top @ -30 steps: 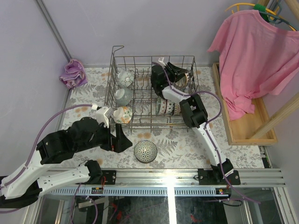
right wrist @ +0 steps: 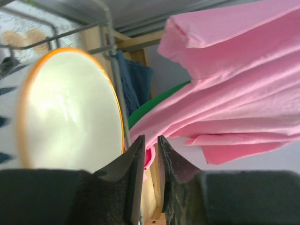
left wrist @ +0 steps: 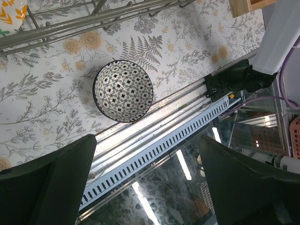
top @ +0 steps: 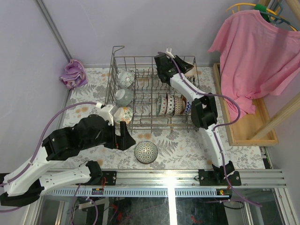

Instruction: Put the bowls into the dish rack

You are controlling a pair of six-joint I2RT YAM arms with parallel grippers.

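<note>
My right gripper (top: pixel 177 64) is over the back right of the wire dish rack (top: pixel 137 57). Its fingers nearly meet, apparently empty, beside a white bowl (right wrist: pixel 75 112) with an orange rim standing on its side in the rack. Other bowls stand in the rack: white (top: pixel 125 78), pale green (top: pixel 123 96), orange-patterned (top: pixel 123 115) and several patterned ones (top: pixel 171 104) at front right. A black-and-white bowl (left wrist: pixel 123 90) lies on the mat in front of the rack. My left gripper (top: pixel 123 140) hangs open and empty beside it, left and above.
A wooden tray (top: pixel 253 133) with a hanging pink shirt (top: pixel 251 61) is right of the rack. A purple cloth (top: pixel 72 74) lies at back left. The patterned mat left of the rack is mostly clear.
My right arm has moved slightly toward the back and right over the rack. The left arm has shifted slightly right and toward the back in the top view.
</note>
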